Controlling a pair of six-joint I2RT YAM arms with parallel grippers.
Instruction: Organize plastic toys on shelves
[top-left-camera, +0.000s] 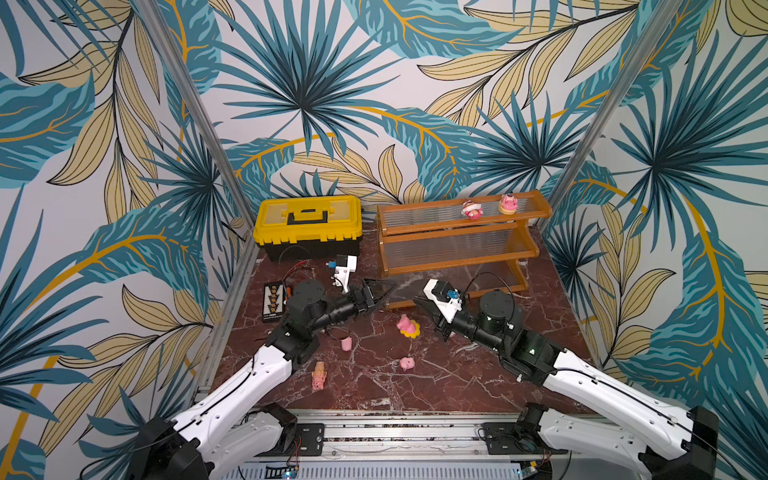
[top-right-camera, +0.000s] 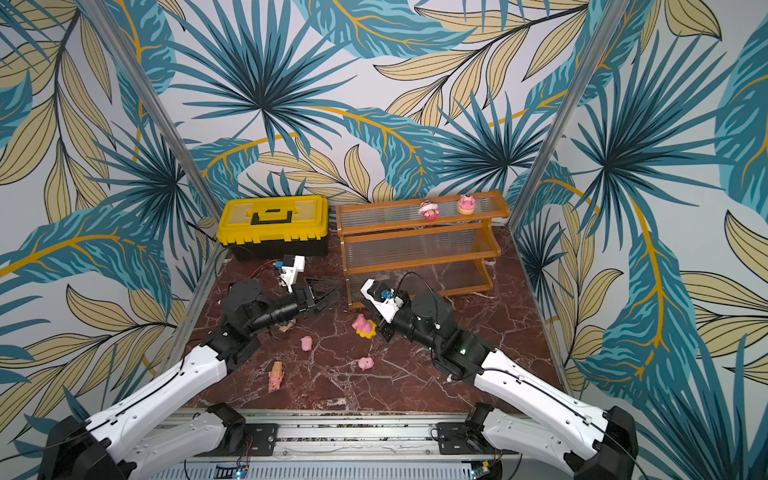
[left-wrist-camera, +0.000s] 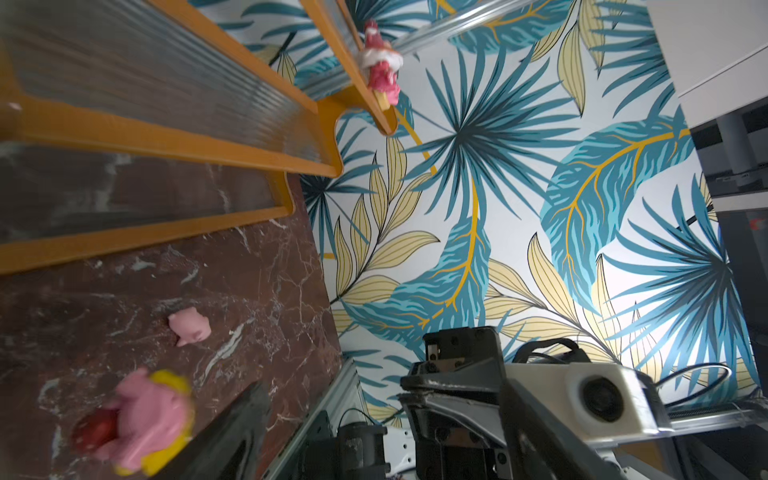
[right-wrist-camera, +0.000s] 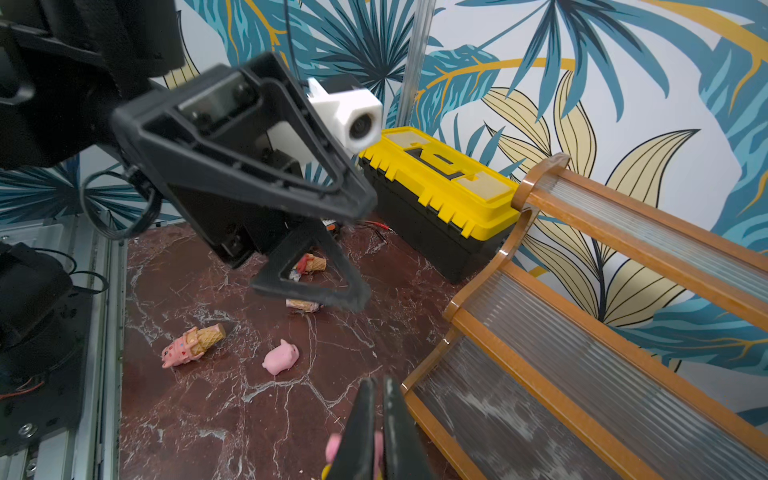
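Observation:
A pink toy with a yellow base (top-left-camera: 409, 325) is low over the tabletop, below both grippers and apart from them. It looks large and blurred, with a red part, in the left wrist view (left-wrist-camera: 148, 420); whether it touches the table I cannot tell. My left gripper is partly open and empty in front of the shelf. Facing it, my right gripper has its fingers closed to a narrow gap; the toy shows behind them, with no clear hold. Two pink toys stand on the top tier of the wooden shelf (top-left-camera: 456, 232).
Three small pink pigs (top-left-camera: 407, 363) (right-wrist-camera: 280, 358) lie on the table. An ice-cream-cone toy (right-wrist-camera: 194, 345) is near the front left, with more cone pieces (right-wrist-camera: 312, 263) beyond. A yellow-lidded toolbox (top-left-camera: 309, 220) stands beside the shelf. The front-right tabletop is clear.

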